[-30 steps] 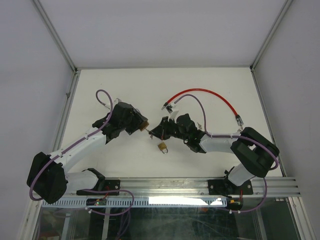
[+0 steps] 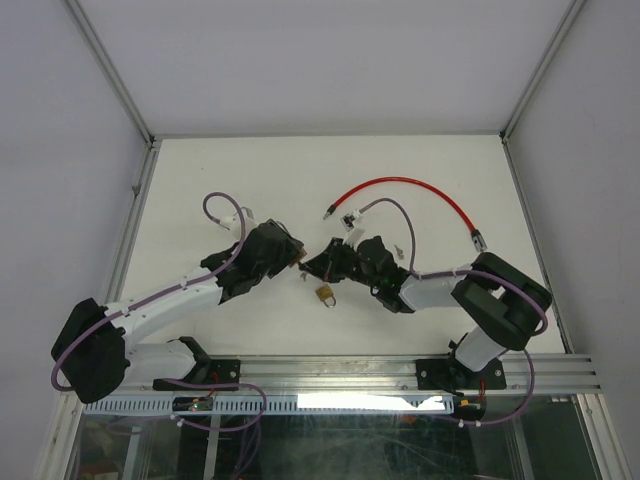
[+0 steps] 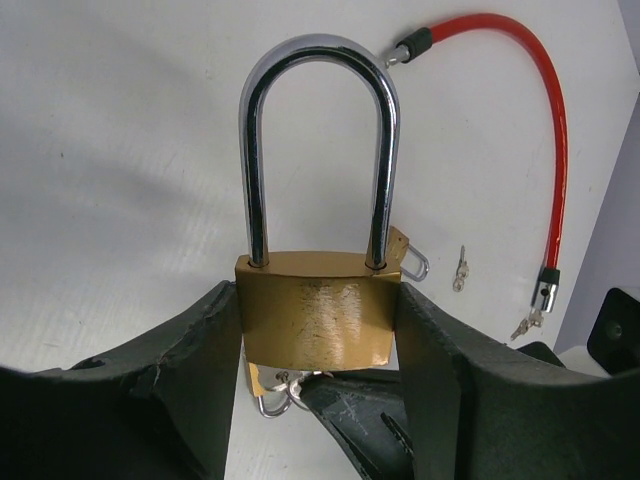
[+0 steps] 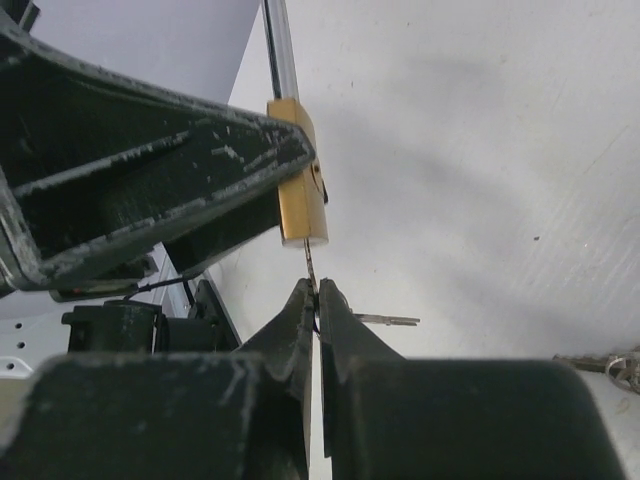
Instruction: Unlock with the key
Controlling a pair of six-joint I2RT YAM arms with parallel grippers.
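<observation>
In the left wrist view, a brass padlock point(image 3: 318, 305) with a tall closed steel shackle is pinched across its body by my left gripper. Seen from the right wrist, the padlock point(image 4: 303, 205) hangs with its underside facing the tips of my right gripper, which is shut on a thin key point(image 4: 310, 266). The key's upper end meets the padlock's bottom face; whether it is inside the keyhole cannot be told. A second key point(image 4: 388, 320) dangles sideways by the fingertips. From above, both grippers meet near the table's middle.
A smaller brass padlock point(image 2: 326, 295) lies just in front of the grippers. The red cable lock point(image 2: 400, 180) curves across the back right, with small keys point(image 3: 461, 268) lying inside its bend. Much of the table's left back is bare.
The left gripper has moved a little to the right and forward with the padlock, closing the gap to the right gripper. The right gripper has shifted only slightly.
</observation>
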